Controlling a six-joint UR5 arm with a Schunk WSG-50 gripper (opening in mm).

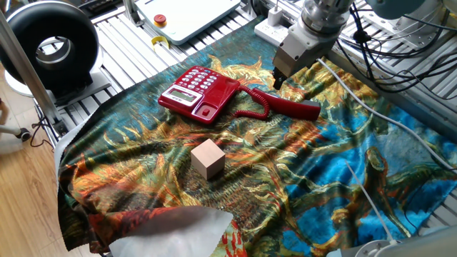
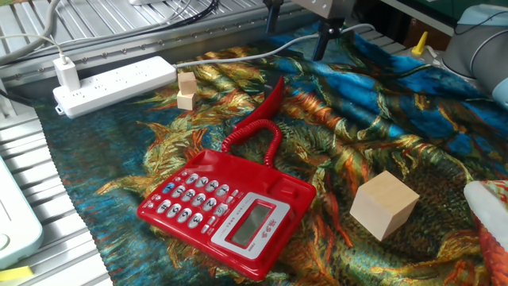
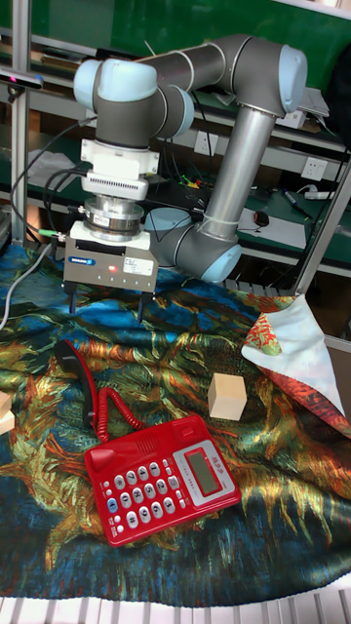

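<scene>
A red desk phone (image 1: 196, 93) lies on a patterned cloth with its keypad up. Its handset (image 2: 264, 105) is off the base, joined by a coiled cord (image 2: 266, 137). My gripper (image 3: 107, 315) hangs above the cloth beyond the handset in the third view. Its two fingers stand wide apart, and nothing shows between them. In the first view the gripper (image 1: 277, 87) appears just above the handset's cord end, and only part of the fingers shows. A wooden cube (image 2: 384, 205) rests on the cloth beside the phone, apart from it.
Two small wooden blocks (image 2: 186, 101) stand near a white power strip (image 2: 119, 86). A grey cable (image 1: 385, 114) runs along the cloth's far side. One cloth corner (image 3: 296, 348) is folded over, pale side up. Cloth around the cube is clear.
</scene>
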